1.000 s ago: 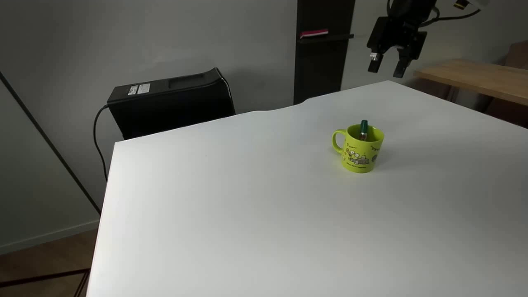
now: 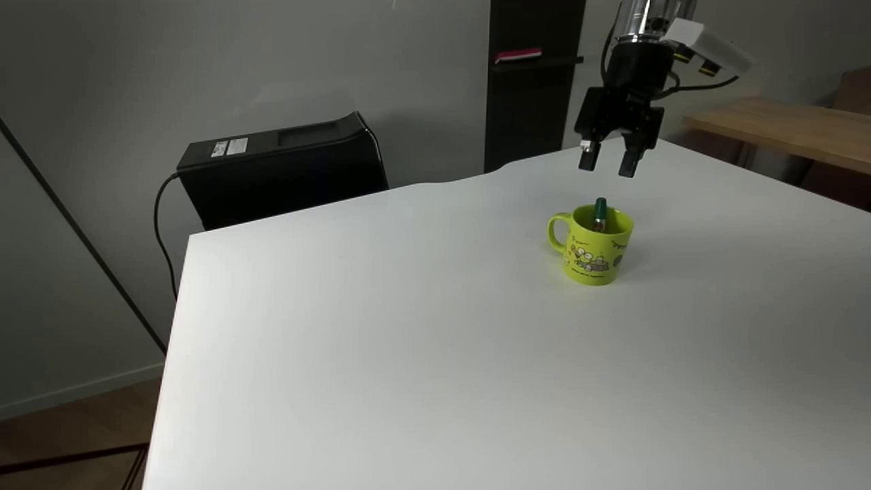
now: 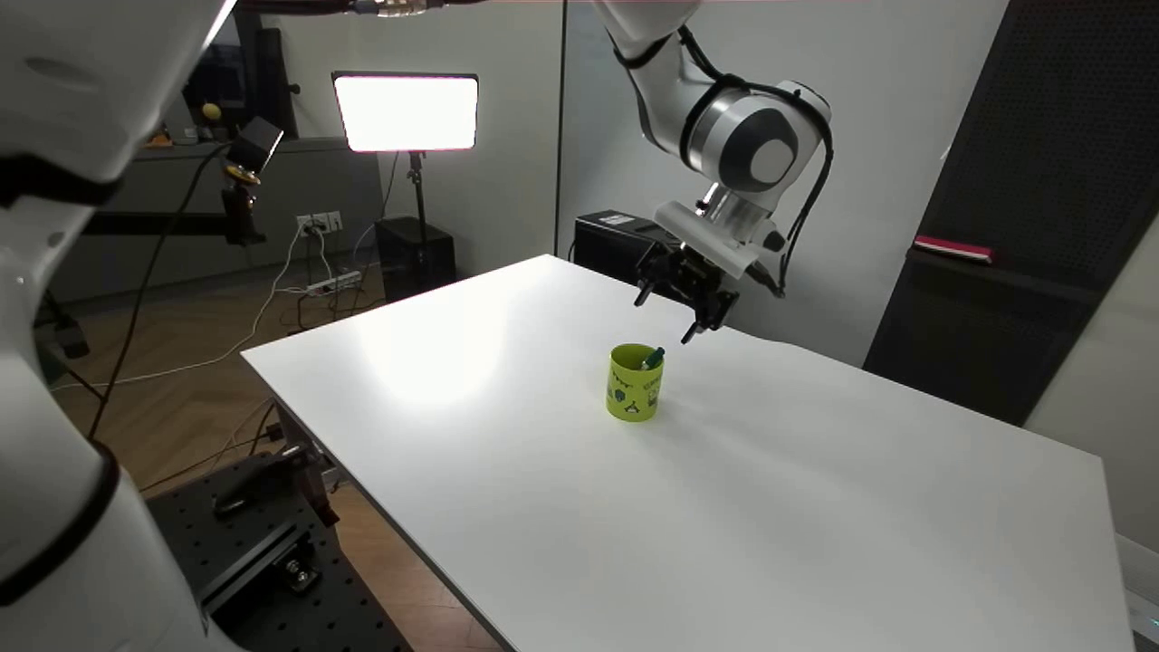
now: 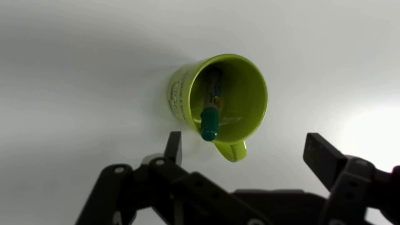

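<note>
A yellow-green mug [image 2: 593,260] with printed drawings stands upright on the white table, its handle on the left in exterior view 1. Inside it leans a marker [image 4: 211,112] with a green cap that pokes up at the rim on the handle side. My gripper [image 2: 608,162] hangs above and behind the mug, open and apart from it, with nothing between its fingers. Seen from the wrist, the mug lies beyond the fingertips [image 4: 174,148], between the two fingers sideways. The marker's lower end sits in shadow inside the mug.
The white table [image 2: 367,343] is otherwise bare, with wide free room around the mug. Past its back edge stands a black machine [image 2: 282,167]. A wooden surface [image 2: 784,126] shows at the far right. A bright lamp [image 3: 407,112] stands behind the table's left end in exterior view 2.
In exterior view 1 my gripper has come down and to the left, closer to the mug, staying open. Mug and marker have not moved.
</note>
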